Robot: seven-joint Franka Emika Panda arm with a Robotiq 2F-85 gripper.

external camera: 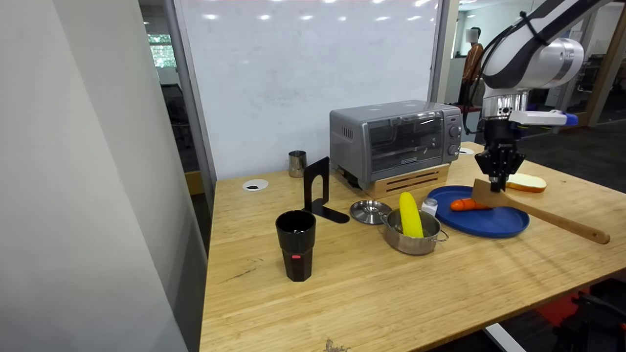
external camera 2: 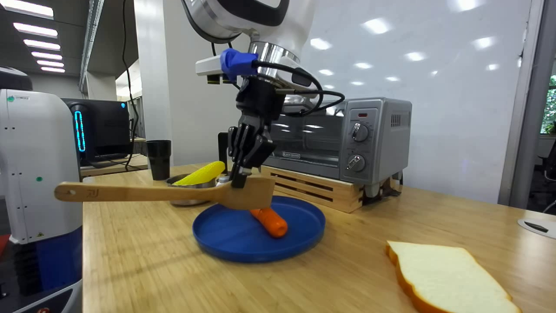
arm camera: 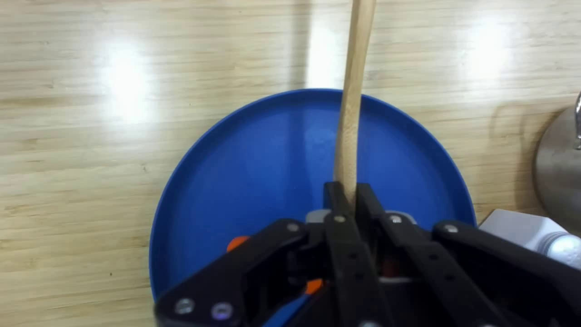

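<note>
My gripper (external camera 2: 239, 179) is shut on a wooden spatula (external camera 2: 140, 193), near where its handle meets the flat blade. Held above the blue plate (external camera 2: 224, 242), the spatula has its blade over the plate and its long handle reaching past the rim. On the plate lies an orange carrot (external camera 2: 273, 223), partly covered by the blade in both exterior views. Looking down from the wrist, I see the handle (arm camera: 354, 81) run away between the fingers, while most of the carrot is hidden by my gripper.
Beside the plate are a white-bodied shaker (external camera: 430, 206) and a steel pot (external camera: 413, 243) holding a yellow corn cob (external camera: 410, 216). A toaster oven (external camera: 405, 141) stands behind. Bread (external camera 2: 453, 271) lies on the table, and a black cup (external camera: 296, 246) stands farther off. The table's front is clear.
</note>
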